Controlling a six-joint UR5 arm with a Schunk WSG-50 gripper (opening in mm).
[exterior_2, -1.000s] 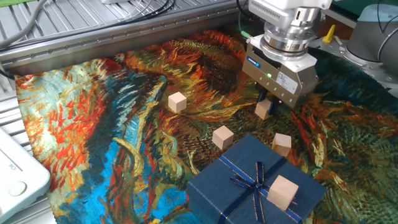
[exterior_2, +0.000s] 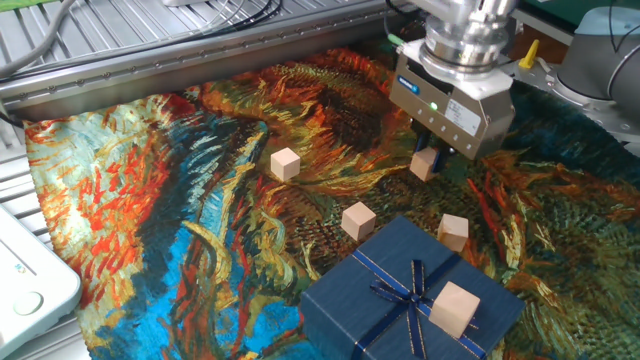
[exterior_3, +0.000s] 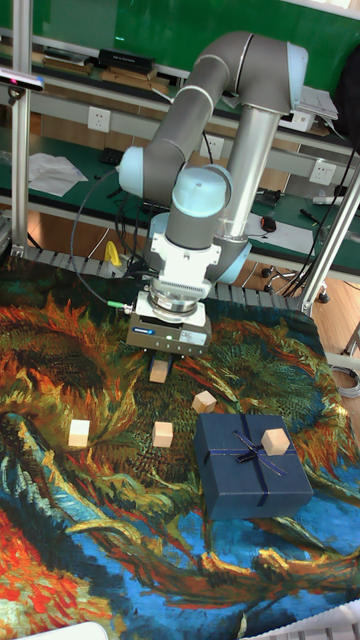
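Observation:
A small wooden cube (exterior_2: 424, 164) is between the dark fingers (exterior_2: 440, 160) of my gripper (exterior_2: 428, 160), which is shut on it and points down. In exterior view 3 this held cube (exterior_3: 159, 371) shows just below the gripper body. The cube appears slightly raised above the patterned cloth. Three more wooden cubes lie apart on the cloth: one at the upper left (exterior_2: 285, 165), a middle cube (exterior_2: 358, 221) and a right cube (exterior_2: 453, 232). Another cube (exterior_2: 455, 309) rests tilted in view on top of the blue gift box (exterior_2: 353, 290).
The box carries a dark ribbon bow (exterior_2: 415, 297) on its lid. Colourful cloth (exterior_2: 130, 230) covers the table, with wide free room on the left. A metal rail (exterior_2: 180, 82) runs along one edge, and a white device (exterior_2: 35, 285) stands at the lower left.
My gripper has risen a little, and the cube between its fingers has moved up with it. The other cubes and the blue box are where they were.

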